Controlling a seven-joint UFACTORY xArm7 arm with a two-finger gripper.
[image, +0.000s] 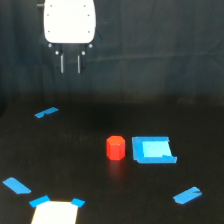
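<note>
A small red hexagonal block stands on the dark table, right of the middle. Immediately to its right is a square outlined in blue tape, pale inside; block and square look apart. High at the upper left hangs my gripper, its two thin fingers pointing down with a gap between them. Nothing shows in that gap. Both the block and the taped square are well below and to the right of it.
A bright pale patch lies at the bottom left, with blue tape at its corner. Other tape strips mark the left and right. The table between the gripper and the block looks clear.
</note>
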